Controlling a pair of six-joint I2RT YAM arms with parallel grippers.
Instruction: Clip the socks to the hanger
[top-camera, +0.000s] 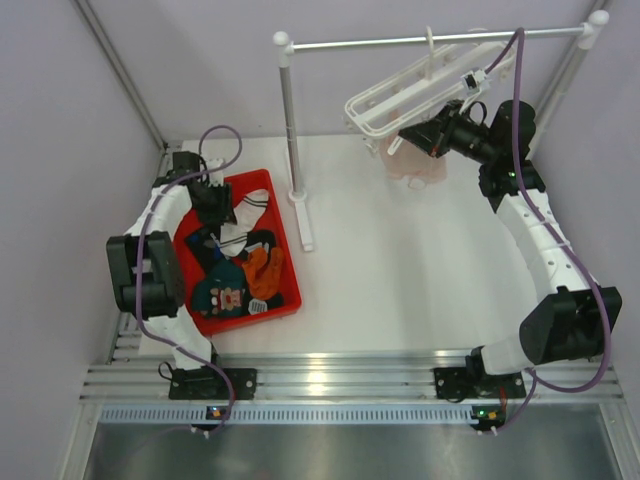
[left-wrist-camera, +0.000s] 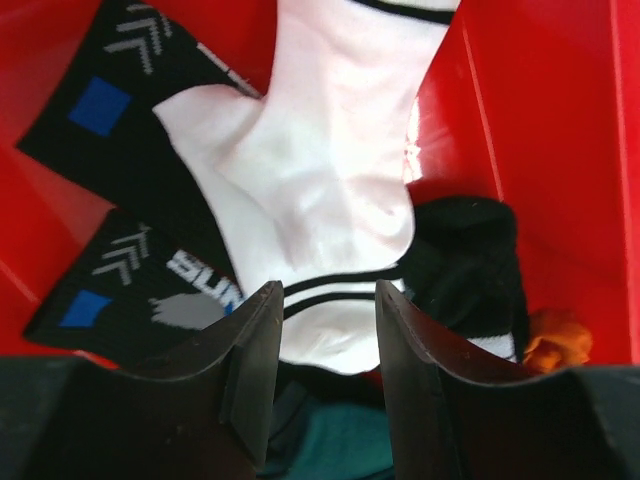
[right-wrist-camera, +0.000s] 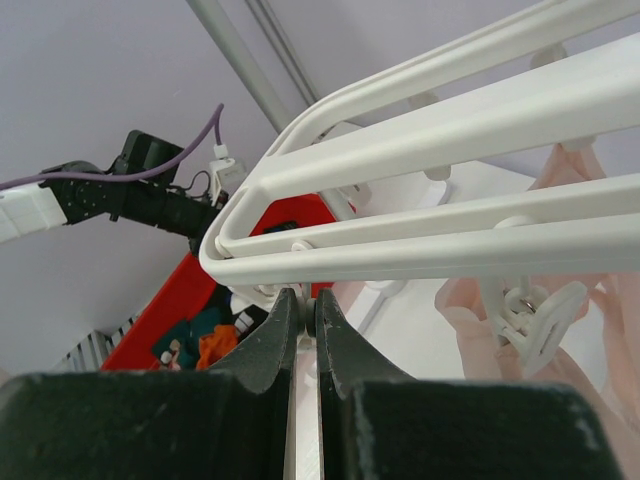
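Observation:
My left gripper hangs open over the socks in the red bin (top-camera: 285, 282). In the left wrist view white socks with dark stripes (left-wrist-camera: 335, 170) lie among black socks (left-wrist-camera: 80, 120), one with a blue square. My right gripper is shut on a small white fitting at the lower front rail of the white clip hanger (right-wrist-camera: 450, 250), which hangs on the rack's bar. Pink cloth (right-wrist-camera: 560, 375) hangs below the hanger's clips.
Orange (top-camera: 262, 272) and teal socks (top-camera: 220, 294) also lie in the bin. The rack's upright (top-camera: 292, 150) and foot stand just right of the bin. The middle of the white board is clear.

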